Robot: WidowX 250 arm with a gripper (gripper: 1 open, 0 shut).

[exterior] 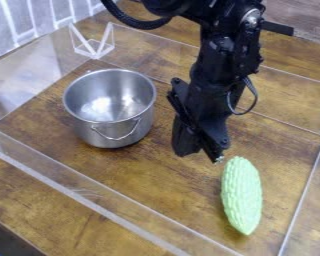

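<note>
My black gripper (200,145) hangs in the middle of the camera view, pointing down over the wooden surface, to the right of a steel pot and above and left of a pale green corn-like object (242,196). The green object lies on the table, apart from the gripper. The fingers are dark, and how far apart they stand is hard to make out.
The steel pot (109,106) with a wire handle stands at the left. Clear plastic walls border the wooden surface (123,190) at the left and right. Bare wood lies in front and behind the arm.
</note>
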